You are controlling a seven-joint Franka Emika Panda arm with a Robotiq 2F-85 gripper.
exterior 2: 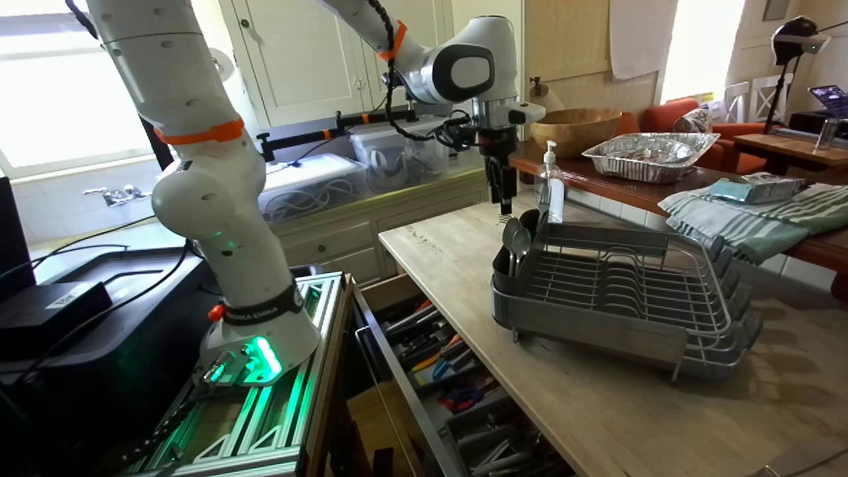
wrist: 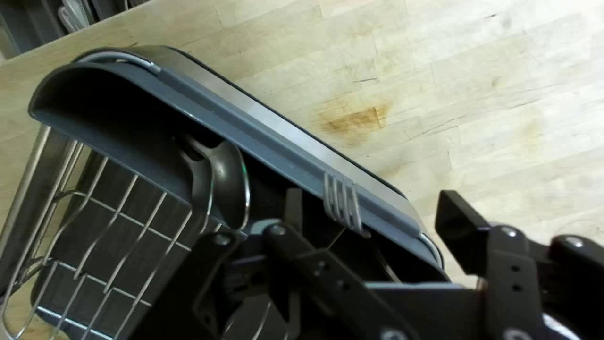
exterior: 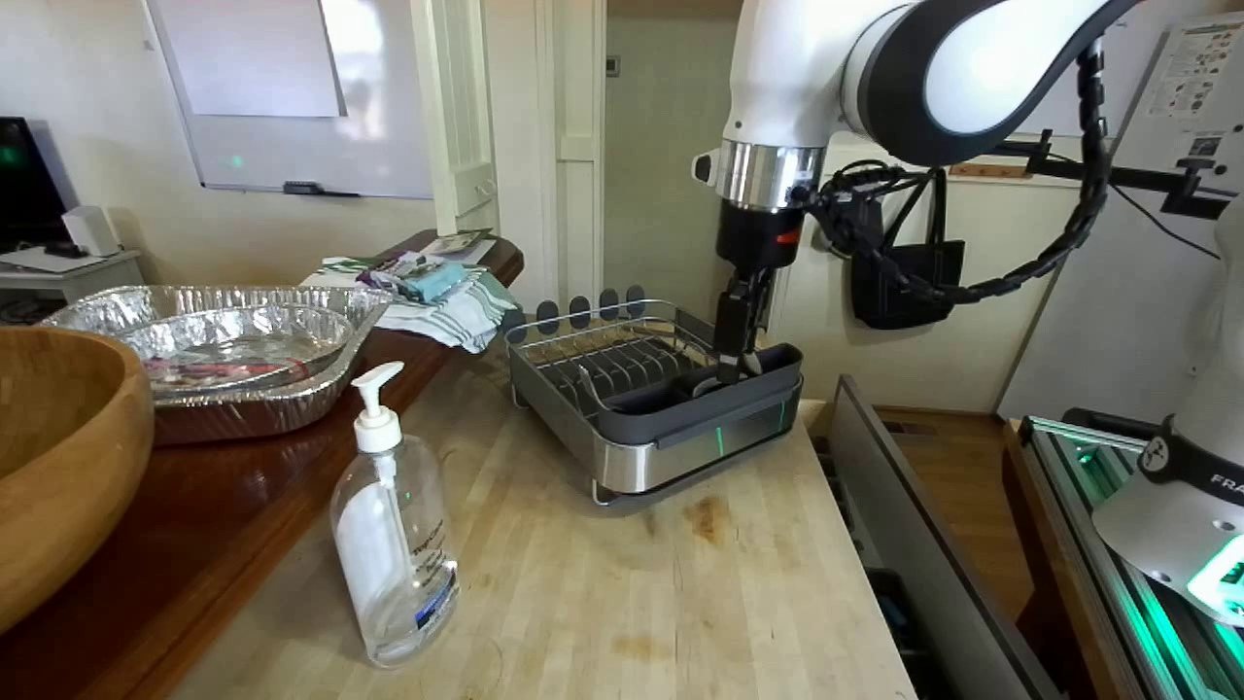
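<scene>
In the wrist view my gripper has its fingers spread apart, and a fork (wrist: 341, 201) shows in the gap between them. The fork's tines lean against the rim of a dark grey utensil caddy (wrist: 238, 136); how far below the fingertips it sits is hard to tell. Spoons (wrist: 229, 170) stand in the caddy to the left of the fork. The caddy is at one end of a metal dish rack (exterior: 560, 408). From outside, the gripper (exterior 2: 506, 211) points straight down over the caddy.
An open drawer (exterior 2: 445, 373) of utensils lies beside the wooden counter (exterior: 560, 583). A soap pump bottle (exterior: 397, 548) stands on the counter. Foil trays (exterior: 280, 408) and a wooden bowl (exterior: 70, 455) occupy the darker ledge. Bare counter lies in front of the rack.
</scene>
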